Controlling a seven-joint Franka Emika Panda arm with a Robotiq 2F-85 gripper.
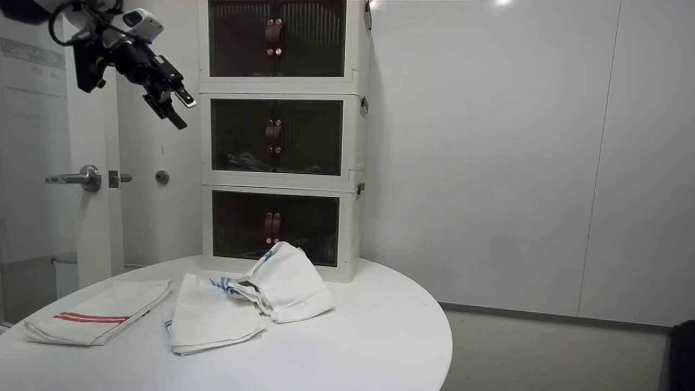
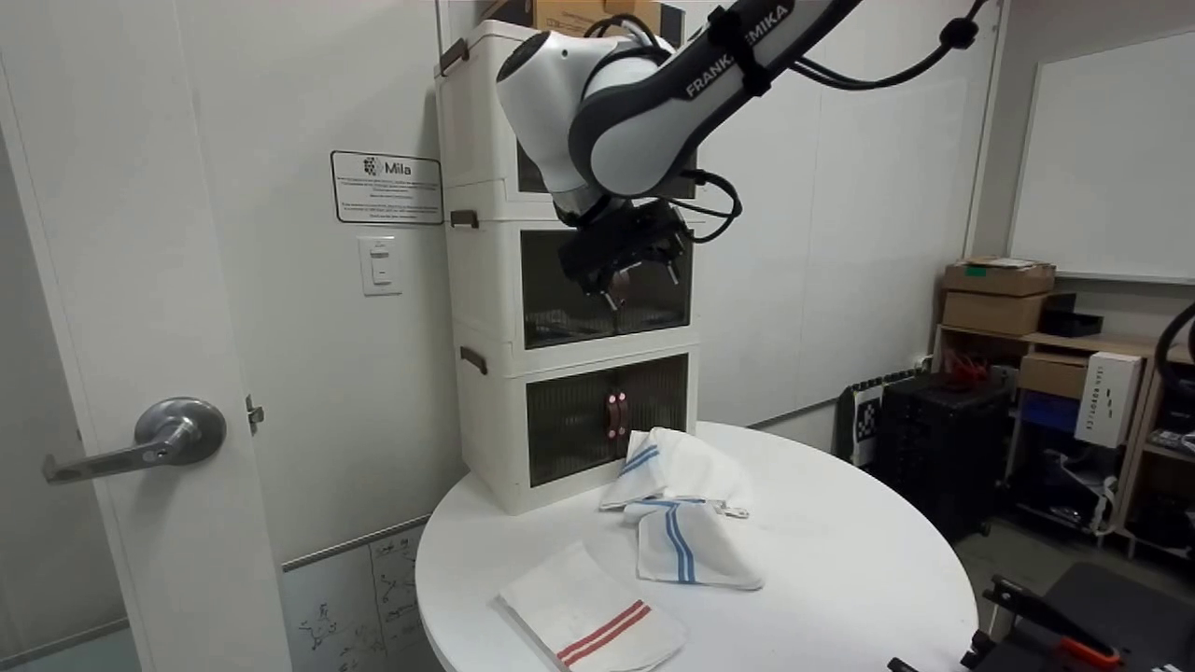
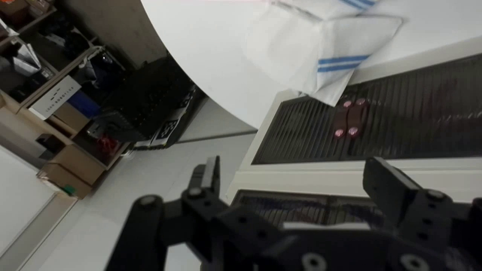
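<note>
High above the table, my gripper (image 1: 182,112) points down toward the cabinet in exterior view 1. Its two fingers stand wide apart in the wrist view, one finger (image 3: 210,174) at left and the other at right, with only the cabinet seen behind the gap. A white towel with blue stripes (image 1: 293,283) is bunched against the cabinet's front. Another blue-striped towel (image 1: 212,316) lies folded in front of it, the two touching or overlapping. Flat and apart at the left is a folded white towel with red stripes (image 1: 104,309).
Stacked cabinet units (image 2: 493,426) with dark ribbed doors stand at the back of the round white table (image 1: 384,332). The lowest door handles (image 3: 350,118) are close behind the bunched towel. The table's right side is clear.
</note>
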